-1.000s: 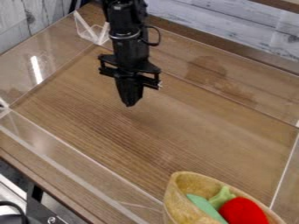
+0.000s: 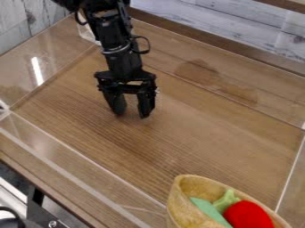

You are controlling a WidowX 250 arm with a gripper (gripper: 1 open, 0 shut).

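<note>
My black gripper [image 2: 127, 99] hangs low over the wooden table [image 2: 202, 134] in the upper left middle, its fingers apart and pointing down near the surface. Nothing shows between them. The dark arm reaches down to it from the top left.
A bowl [image 2: 191, 200] at the bottom right holds a red object [image 2: 248, 215] and a green one [image 2: 205, 210]. The middle and right of the tabletop are otherwise bare. Pale ribbed walls stand beyond the table edges at the top.
The gripper has moved lower and tilted, its fingers now nearer the tabletop and spread more visibly. The bowl and its contents have stayed put.
</note>
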